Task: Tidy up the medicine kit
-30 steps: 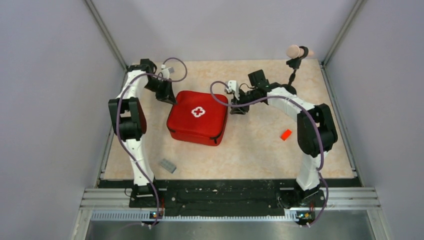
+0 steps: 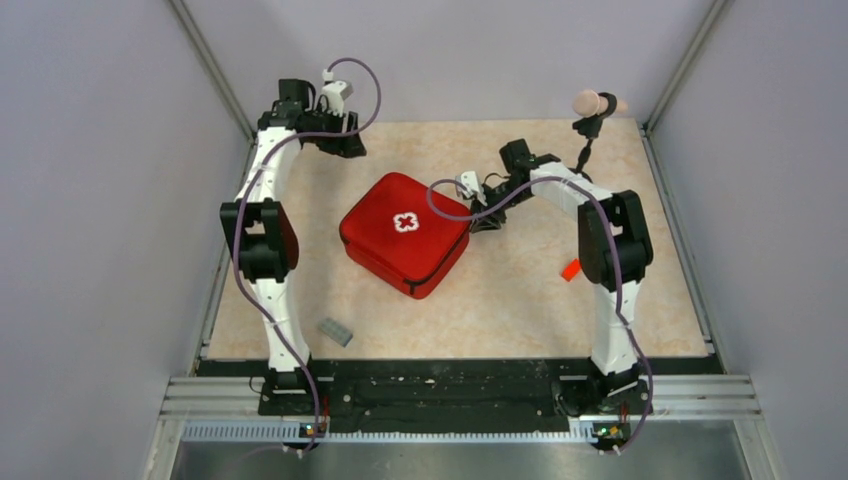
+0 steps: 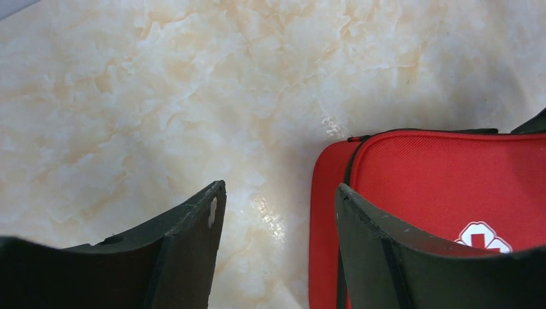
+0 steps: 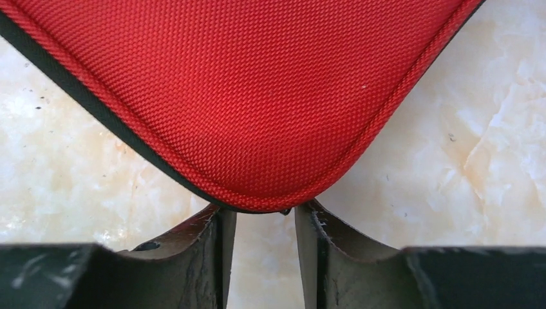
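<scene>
The closed red medicine kit (image 2: 385,222), with a white cross emblem on its lid, lies turned at an angle on the table. My left gripper (image 2: 352,142) hangs behind its far left side, apart from it. In the left wrist view, the fingers (image 3: 209,222) stand open with bare tabletop between them; the kit's edge shows by the right finger. At the kit's right corner is my right gripper (image 2: 487,222). Its fingers (image 4: 220,248) are parted with a narrow gap, just below the rounded lid corner in the right wrist view; whether they touch it I cannot tell.
A grey blister pack (image 2: 336,331) lies at the front left of the table, and a small orange-red box (image 2: 571,269) on the right. A stand (image 2: 586,150) rises at the back right. The table's front middle is clear.
The kit has turned clockwise since a second ago. My left gripper withdrew back from it. The right gripper has shifted only slightly.
</scene>
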